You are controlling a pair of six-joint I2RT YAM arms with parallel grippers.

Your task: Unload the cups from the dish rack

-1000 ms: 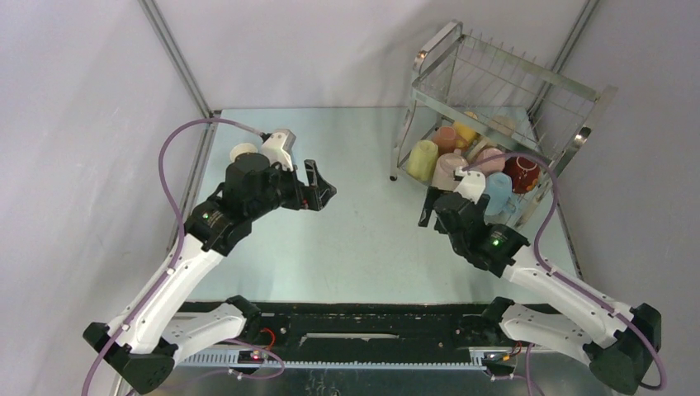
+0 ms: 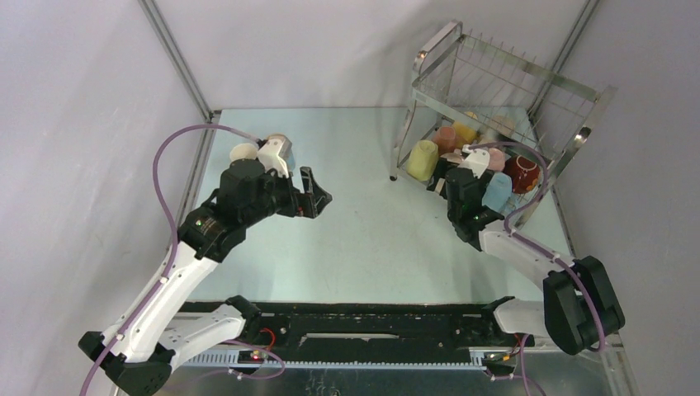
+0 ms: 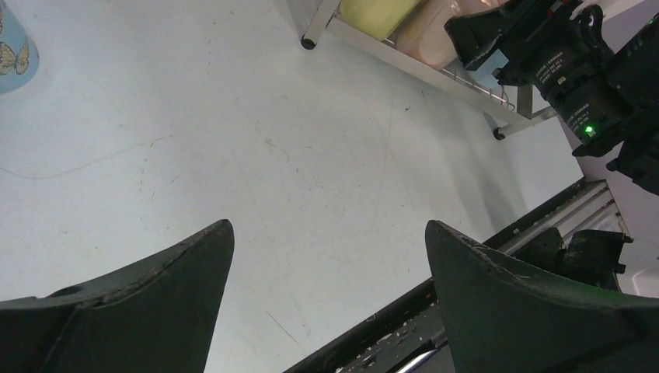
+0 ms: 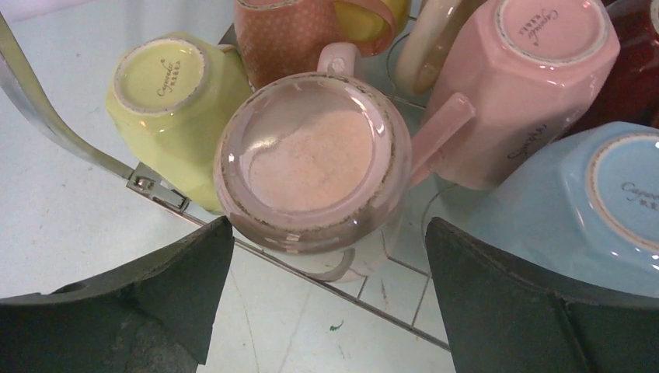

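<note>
On the rack's lower shelf sit several upturned cups: yellow-green [image 2: 423, 158], pink [image 4: 528, 93], light blue [image 2: 496, 191], dark red [image 2: 525, 175], orange-pink and yellow ones. My open right gripper is at the shelf's front, its fingers either side of a pale pink cup [image 4: 315, 163], which is in the middle of the right wrist view. My left gripper [image 2: 307, 194] stands open and empty over the left part of the table. Behind it, partly hidden, are a white cup [image 2: 243, 151] and a light blue cup with a butterfly [image 3: 15, 54].
The metal rack [image 2: 446, 107] stands at the back right, close to the wall, its upper tier empty. The middle of the table [image 2: 355, 231] is clear.
My right gripper has moved up and toward the rack, closer over the pale pink cup. The left arm has shifted slightly down in the top view.
</note>
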